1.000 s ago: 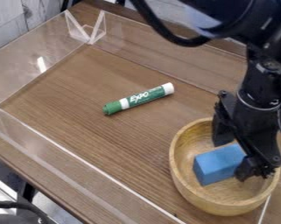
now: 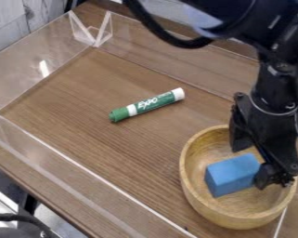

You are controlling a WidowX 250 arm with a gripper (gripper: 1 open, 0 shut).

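Observation:
A wooden bowl (image 2: 202,200) sits at the lower right with a blue block (image 2: 230,175) inside it. My black gripper (image 2: 260,152) is open and reaches down into the bowl from the upper right, its fingertips beside and above the block, partly over the bowl's back and right side. A green EXPO marker (image 2: 148,104) lies on the wooden surface left of and behind the bowl.
The wooden table (image 2: 89,130) is mostly clear to the left. Clear plastic edges border it at the left and front, with a small plastic piece at the upper left corner. Black cables run at the lower left.
My gripper has shifted very slightly over the bowl; the bowl, block and marker look unmoved.

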